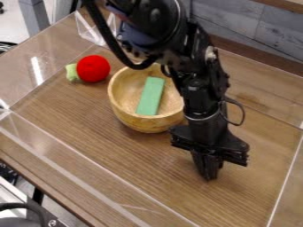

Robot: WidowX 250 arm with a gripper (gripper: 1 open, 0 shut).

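The black robot arm hangs from the top of the view, with its gripper (210, 160) low over the wooden table (106, 177), right of a wooden bowl (122, 106) that holds a green block (151, 97). The fingertips are dark and small, and whether anything is between them cannot be made out.
A red ball (94, 69) lies at the upper left beside a small pale green object (73, 73), with a clear plastic container (92, 27) behind. The front and left of the table are otherwise clear. A raised wooden edge runs along the back right.
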